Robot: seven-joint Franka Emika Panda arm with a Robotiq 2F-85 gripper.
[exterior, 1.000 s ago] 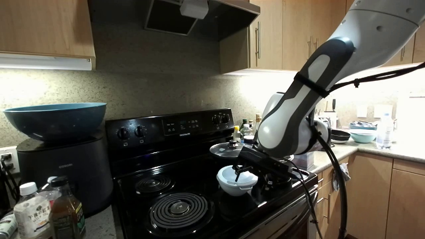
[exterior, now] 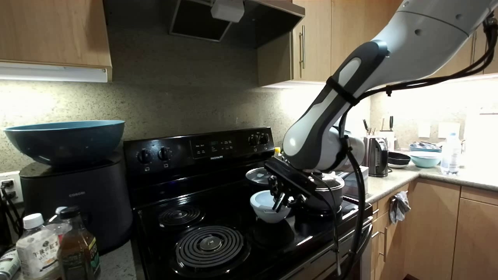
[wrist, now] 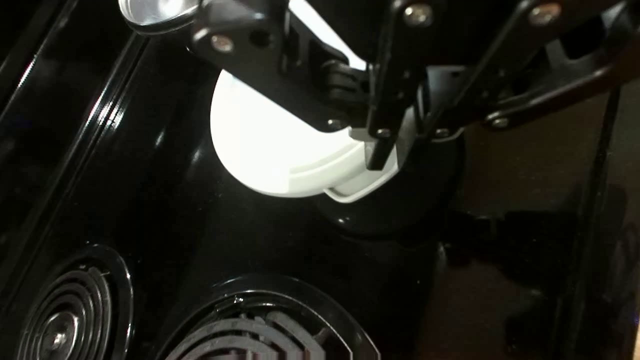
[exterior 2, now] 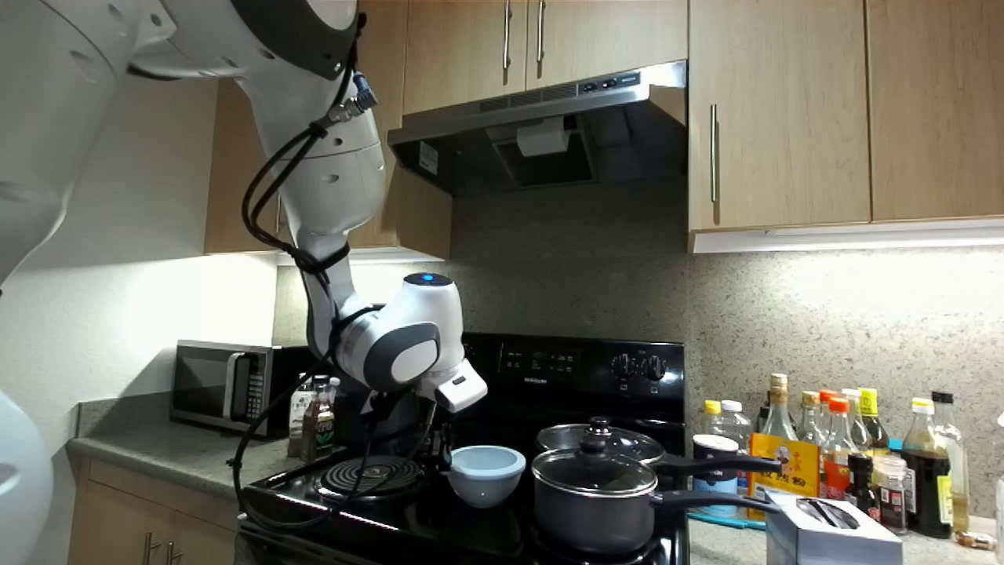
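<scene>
A pale blue-white bowl (exterior: 270, 208) with a small side handle is at the middle of the black stove, left of the pots in exterior view 1. In exterior view 2 the bowl (exterior 2: 485, 475) is upright, left of the lidded pot. My gripper is at the bowl's handle side, its fingertips overlapping the rim in the wrist view. The fingers look close together; whether they pinch the rim is unclear. The gripper's dark body hides part of the bowl (wrist: 270, 144).
A lidded grey pot (exterior 2: 593, 508) and a lidded pan (exterior 2: 602, 439) stand close to the bowl, handles pointing right in exterior view 2. Coil burners (exterior: 210, 242) on the stove's left side are bare. Bottles (exterior: 77, 245) crowd the left counter.
The arm has swung left in exterior view 1, the gripper changing its angle at the bowl. The bowl has shifted slightly left and back, and more of the grey pot shows behind the gripper.
</scene>
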